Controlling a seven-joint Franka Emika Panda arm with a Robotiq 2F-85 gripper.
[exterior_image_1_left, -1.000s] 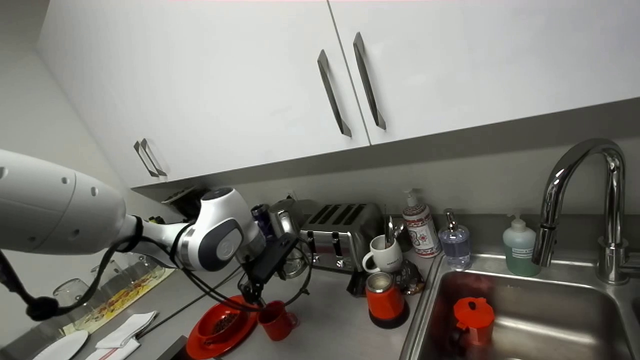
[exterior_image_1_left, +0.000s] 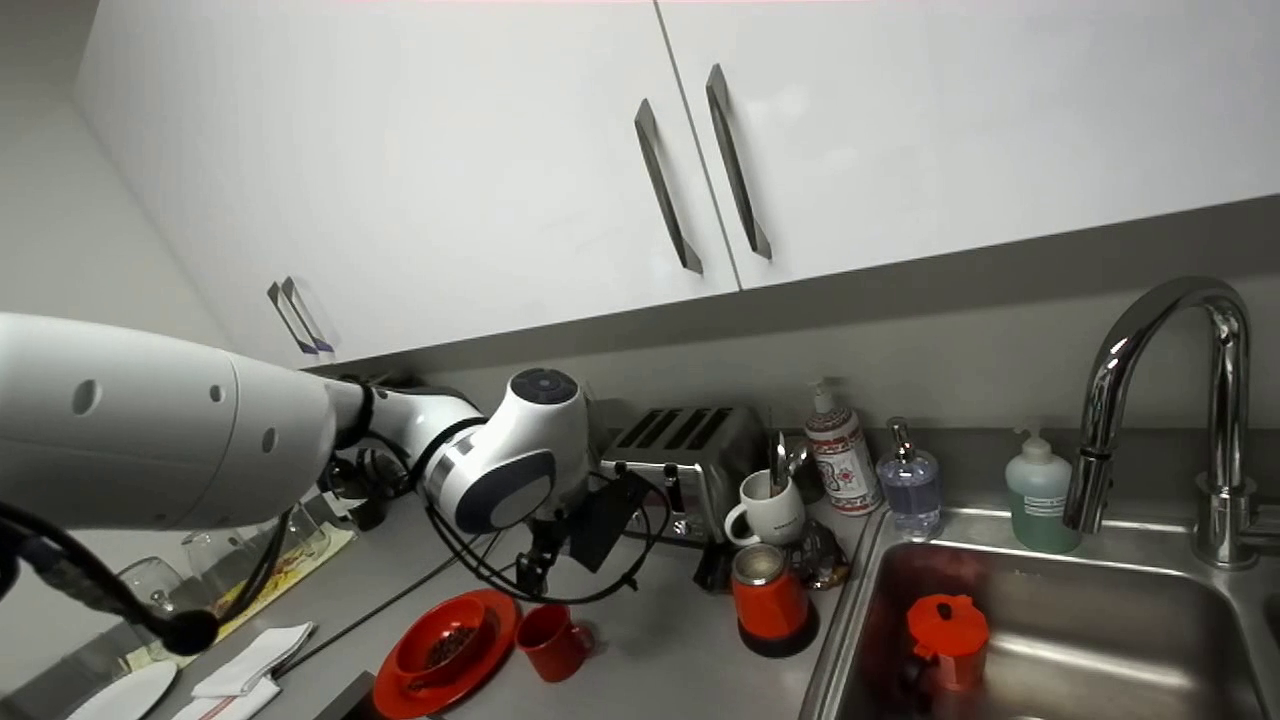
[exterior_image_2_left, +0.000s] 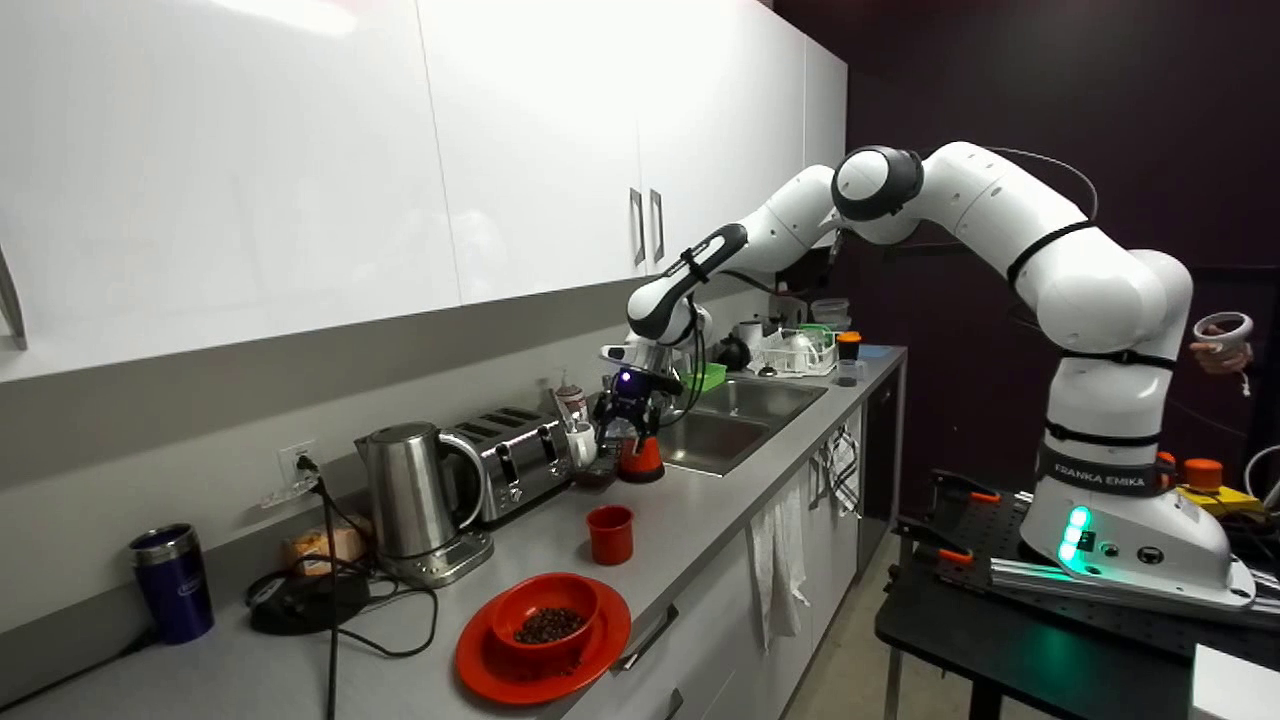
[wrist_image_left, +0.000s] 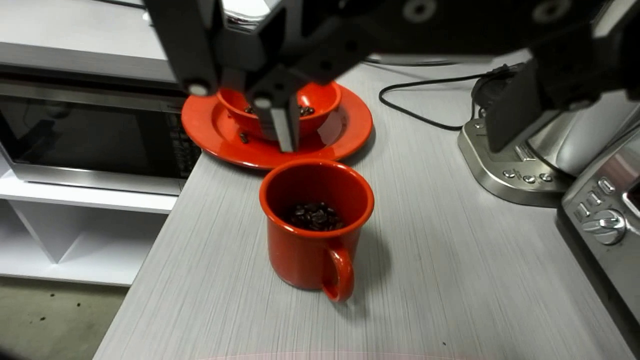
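Observation:
A red mug (wrist_image_left: 312, 252) with dark beans inside stands upright on the counter, its handle toward the bottom of the wrist view. Past it, a red bowl (wrist_image_left: 315, 123) holding dark beans rests on a red plate (wrist_image_left: 354, 135). My gripper is open, its fingers far apart with nothing between them. In exterior view 1, the hand hangs above the counter, clear of the mug (exterior_image_1_left: 552, 644). A red moka pot base (exterior_image_1_left: 770, 600) stands near the sink, and a red lidded pot top (exterior_image_1_left: 948, 642) sits in the sink.
The toaster (exterior_image_1_left: 684, 474) and kettle (exterior_image_2_left: 414, 492) line the wall, with cables (exterior_image_2_left: 396, 642) beside the kettle. A white mug with utensils (exterior_image_1_left: 768, 510) and soap bottles stand toward the sink (exterior_image_1_left: 1092, 612). Bare counter lies between mug and moka base.
My arm has shifted to the right in exterior view 1, and the fingers have risen away from beside the mug's rim. The mug, bowl and plate have not moved.

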